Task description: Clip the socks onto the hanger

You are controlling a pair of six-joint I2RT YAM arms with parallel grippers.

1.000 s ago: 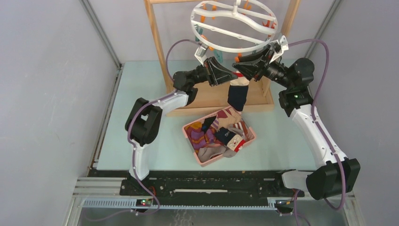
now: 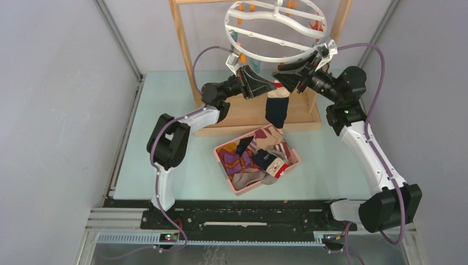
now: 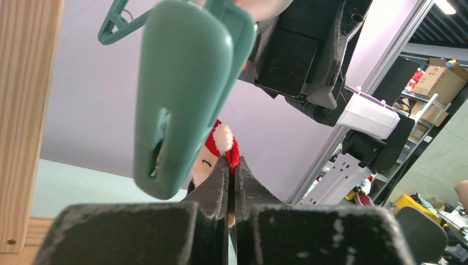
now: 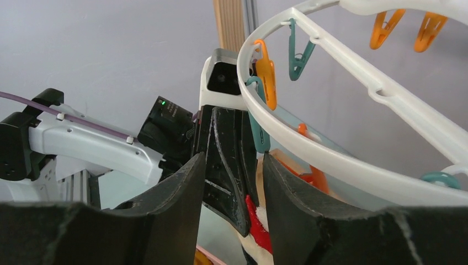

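Observation:
The round white hanger (image 2: pixel 259 33) with orange and teal clips hangs above. In the left wrist view my left gripper is shut on a dark sock with red-and-cream cuff (image 3: pixel 212 154), just behind a large teal clip (image 3: pixel 182 94). The sock (image 2: pixel 277 110) dangles below the hanger in the top view. My right gripper is part open in front of a teal clip (image 4: pixel 258 132) on the hanger rim, beside an orange clip (image 4: pixel 266 74), with nothing seen held between its fingers.
A pink bin (image 2: pixel 243 187) of assorted socks stands on the table below. The wooden frame (image 2: pixel 182 44) surrounds the hanger. The table is clear on both sides of the bin.
My left gripper and the held sock have shifted slightly left in the top view. The right gripper has moved slightly around the hanger's lower rim.

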